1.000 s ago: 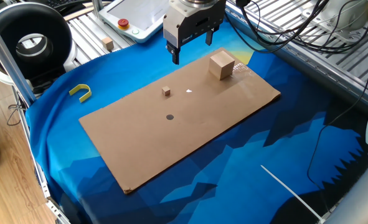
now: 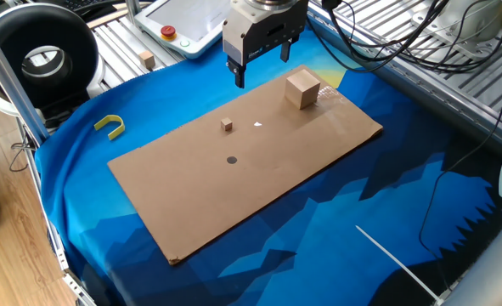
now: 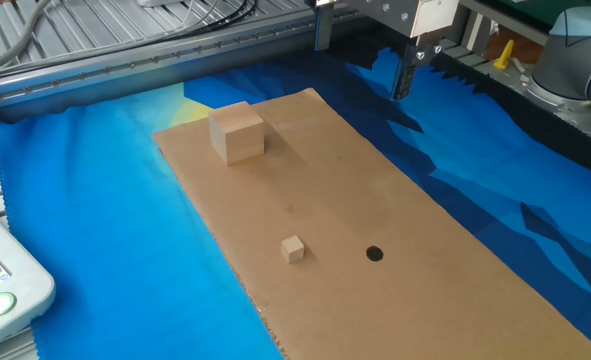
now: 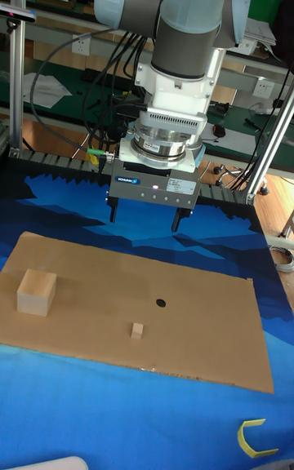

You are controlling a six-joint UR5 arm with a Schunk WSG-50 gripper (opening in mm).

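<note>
My gripper [image 2: 263, 71] hangs open above the table, its two dark fingers wide apart and nothing between them. In exterior view 3 the gripper [image 4: 144, 219] shows the same wide gap, behind and above the board. A large wooden cube [image 2: 301, 89] sits near one end of the brown cardboard sheet [image 2: 191, 187]. Nearer the sheet's middle lies a small wooden cube [image 3: 293, 249], apart from the large cube [image 3: 237, 133]. A flat black disc [image 3: 375, 254] or spot is on the cardboard beside the small cube. The gripper touches none of these.
A yellow hook-shaped piece [image 2: 109, 127] lies on the blue cloth off the sheet. Another small wooden block [image 2: 147, 59] and a tablet with a red button [image 2: 168, 33] stand by the table's edge. Much of the cardboard is bare.
</note>
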